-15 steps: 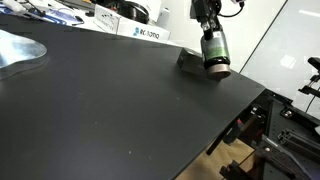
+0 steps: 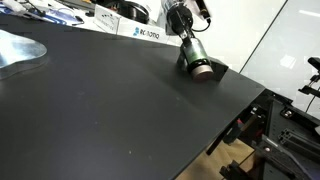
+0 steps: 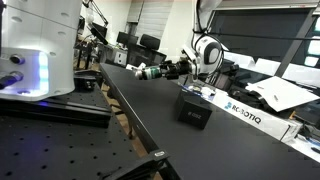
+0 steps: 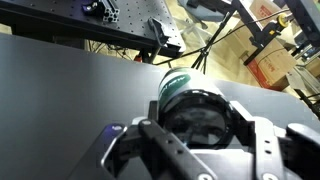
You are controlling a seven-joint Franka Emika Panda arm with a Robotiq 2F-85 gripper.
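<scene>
A greenish cylinder (image 2: 195, 52) with a dark reddish end hangs tilted over the right part of the dark table, in front of a black box (image 2: 221, 71). My gripper (image 2: 184, 33) is shut on it at its upper end. Exterior view 2 has the cylinder (image 3: 150, 72) leaning well over toward the left, held by the gripper (image 3: 168, 70) beyond the box (image 3: 193, 108). From the wrist, the round rim and dark inside of the cylinder (image 4: 195, 112) show between the fingers. Its far end touches nothing.
The table's edge (image 2: 222, 132) runs along the right, beside a dark frame. A shiny object (image 2: 18, 52) sits at the far left. Most of the middle tabletop (image 2: 100, 110) is bare. A tripod (image 4: 203, 45) stands beyond the table.
My gripper and the cylinder have moved left in exterior view 1, and the cylinder has tilted. The cylinder stays held. The black box has not moved.
</scene>
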